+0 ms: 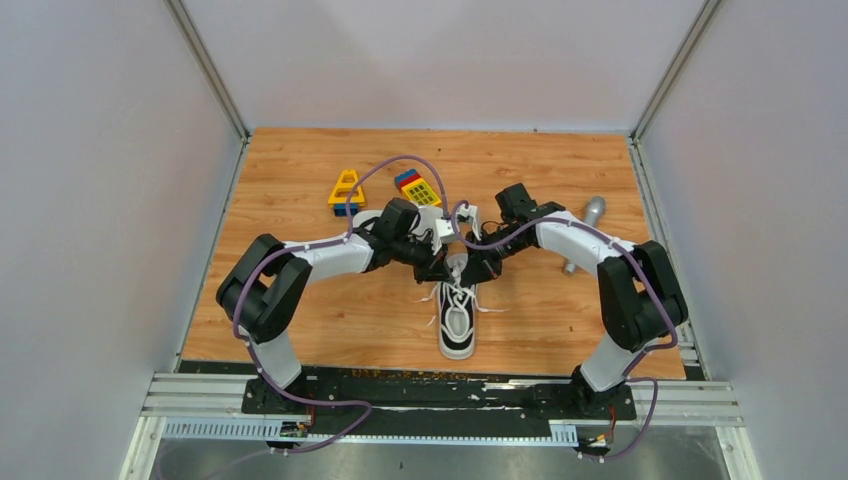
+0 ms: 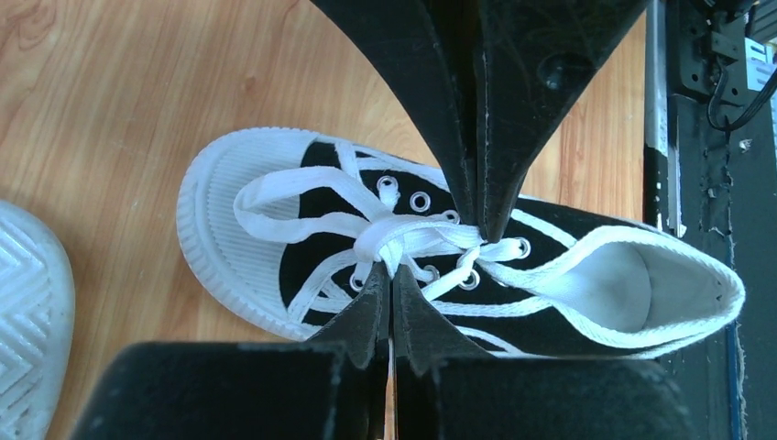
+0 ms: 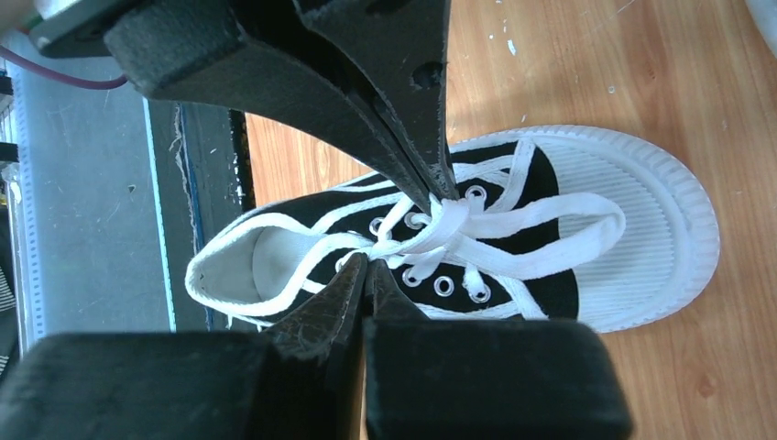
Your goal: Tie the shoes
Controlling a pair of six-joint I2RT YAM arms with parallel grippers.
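A black canvas shoe (image 1: 457, 335) with white laces stands on the wooden table, toe away from me. In the left wrist view a white lace loop (image 2: 302, 188) lies over the toe side, joined to a bunched crossing of lace at the middle. My left gripper is shut on lace at this crossing; the strand runs into its tips. Nearer the heel opening, my right gripper is shut with a lace strand at its tips, stretched from the crossing. Both grippers stand close together, low over the shoe. The exact pinch points are partly hidden.
A second white shoe part (image 2: 32, 321) lies beyond the toe, partly behind my left arm from above. Yellow, red and blue toy blocks (image 1: 418, 187) sit at the back. A grey object (image 1: 594, 212) lies at the right. The table's front left and front right are clear.
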